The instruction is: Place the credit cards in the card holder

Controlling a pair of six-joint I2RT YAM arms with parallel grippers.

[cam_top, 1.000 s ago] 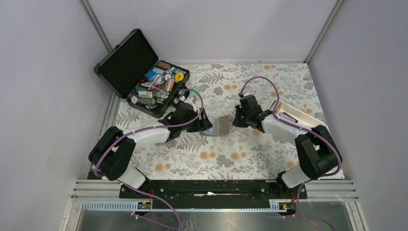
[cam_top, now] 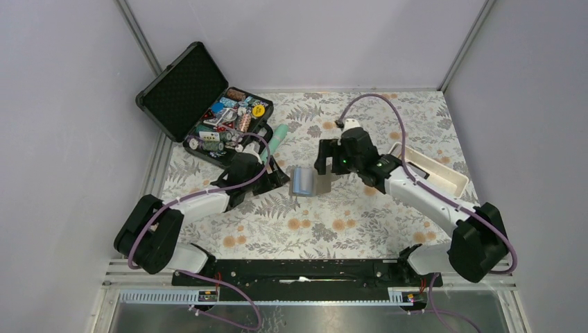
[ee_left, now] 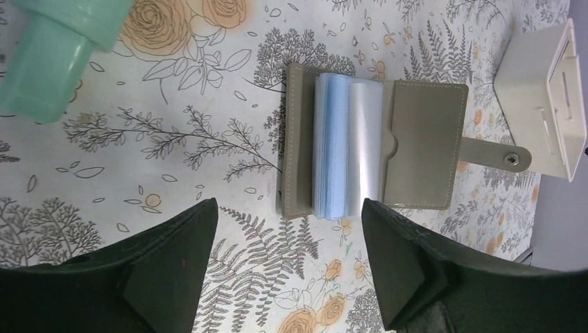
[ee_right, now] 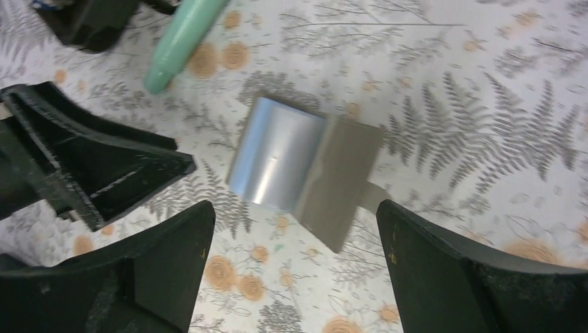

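The card holder (ee_left: 424, 146) lies opened out on the table, a taupe cover with clear bluish sleeves (ee_left: 347, 146) standing up along its middle. Its strap with a snap (ee_left: 509, 159) points right in the left wrist view. Left of the holder, my left gripper hangs with its fingers apart and only tablecloth and holder seen beyond them. On the other side, my right gripper stands open above and to the right of the holder, nothing between its fingers. No loose credit card can be made out; whether the sleeves hold cards I cannot tell.
A cream tray (cam_top: 437, 171) with a dark item inside stands at the right, partly behind the right arm. An open black case (cam_top: 229, 125) full of small items sits at the back left. Beside it lies a green cylinder (cam_top: 275, 141). The table's front is clear.
My left gripper has backed away leftward, uncovering the holder. My right gripper has opened, and has lately shifted left toward the holder's cover. The holder stays in place.
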